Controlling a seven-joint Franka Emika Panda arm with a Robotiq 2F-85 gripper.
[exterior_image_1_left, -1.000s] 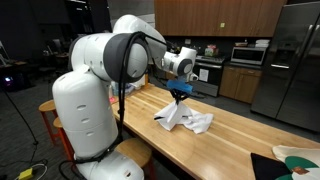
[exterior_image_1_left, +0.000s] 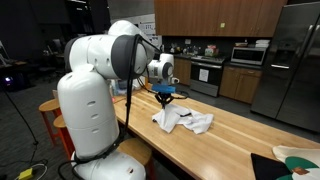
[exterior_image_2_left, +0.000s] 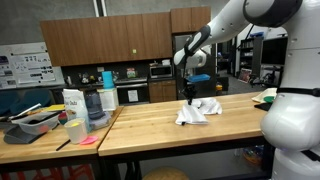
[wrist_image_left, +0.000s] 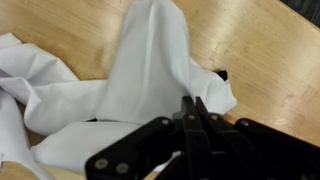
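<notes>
White cloth (exterior_image_1_left: 168, 119) lies rumpled on the wooden table, part of it drawn up into a peak under my gripper (exterior_image_1_left: 164, 101). In exterior view 2 the gripper (exterior_image_2_left: 189, 101) points down at the raised part of the cloth (exterior_image_2_left: 189, 115), the rest spread flat to the right. In the wrist view, a fold of the cloth (wrist_image_left: 155, 60) runs up to the fingertips (wrist_image_left: 189, 104), which are shut and seem to pinch its edge. Loose folds spread left across the tabletop. The dark gripper body covers part of the cloth below.
The table (exterior_image_1_left: 220, 140) is mostly bare to the right and front of the cloth. A black mat (exterior_image_1_left: 268, 166) and a green-and-white item (exterior_image_1_left: 298, 155) sit at its right end. Bins and containers (exterior_image_2_left: 40, 121) stand on the left in exterior view 2.
My gripper has moved left and a little lower in exterior view 1. The raised peak of the cloth has come down and leans left with it.
</notes>
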